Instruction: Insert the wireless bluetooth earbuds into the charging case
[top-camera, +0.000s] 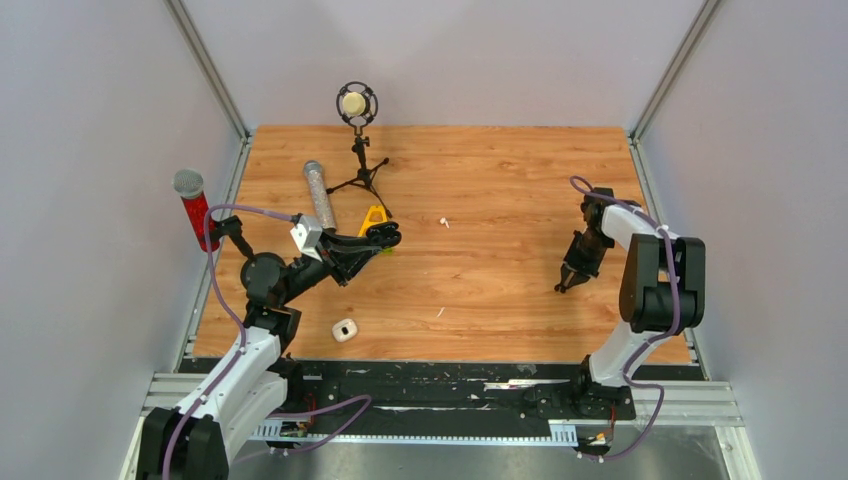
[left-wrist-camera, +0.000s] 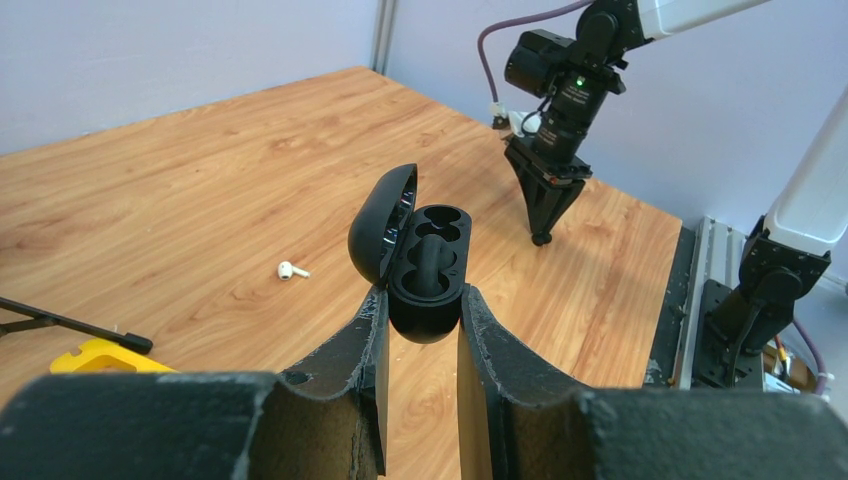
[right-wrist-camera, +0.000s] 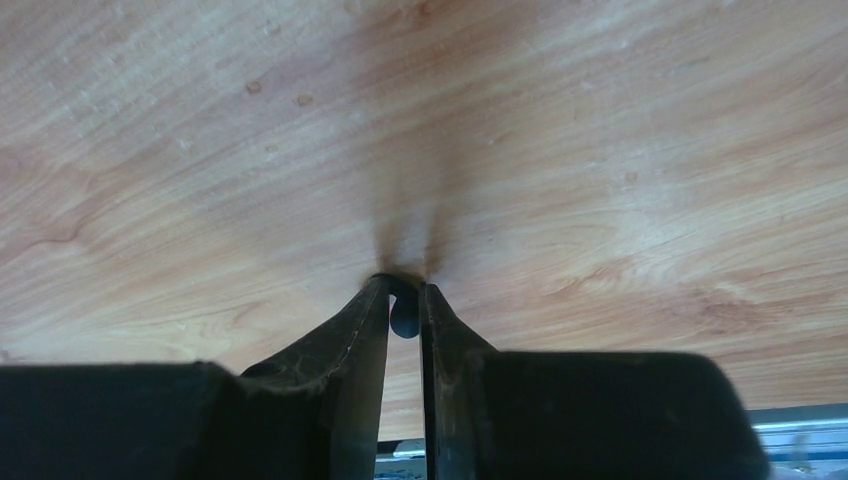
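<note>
My left gripper is shut on the black charging case, holding it raised with its lid standing open. One slot of the case has a black earbud in it, while a slot beside it looks empty. Over on the right of the table, my right gripper is down at the wood. In the right wrist view a second black earbud is pinched between the fingertips, its rounded end showing; part of it is hidden by the fingers.
A white earbud lies mid-table. Near the left arm are a white case, a yellow object, a silver microphone and a microphone stand. Between the arms the table is mostly clear.
</note>
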